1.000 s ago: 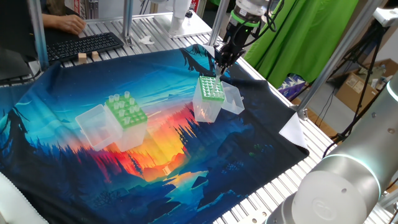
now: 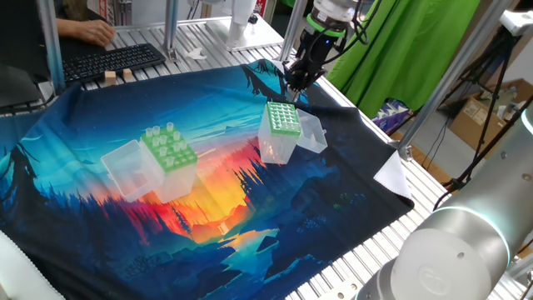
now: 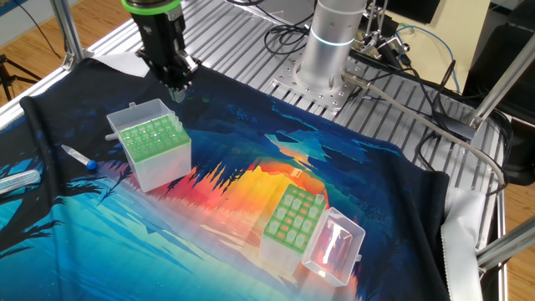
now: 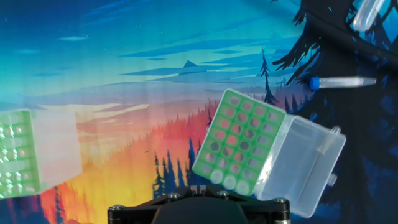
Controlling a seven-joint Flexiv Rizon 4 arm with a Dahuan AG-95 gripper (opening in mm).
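Note:
Two clear boxes with green tube racks stand open on the printed cloth. The right-hand box (image 2: 280, 143) is at the left in exterior view 2, its rack (image 3: 152, 139) a grid of holes, with a few pale caps along one edge in the wrist view. The other box (image 2: 173, 179) has several tubes sticking up from its rack (image 2: 169, 152). My gripper appears shut, its small pale fingertips close together and no object evident between them. In exterior view 2 the gripper (image 3: 177, 94) hangs above the first box's open-lid side, apart from it.
Hinged lids lie open beside the boxes, one lid (image 4: 309, 165) to the right in the wrist view. A blue-capped clear tube (image 3: 80, 158) and a whitish tube-like object (image 3: 18, 181) lie on the cloth. Between the boxes the cloth (image 3: 230, 188) is clear.
In exterior view 1 my gripper has moved slightly left, still close to the right-hand box's rack. Both boxes stayed where they were.

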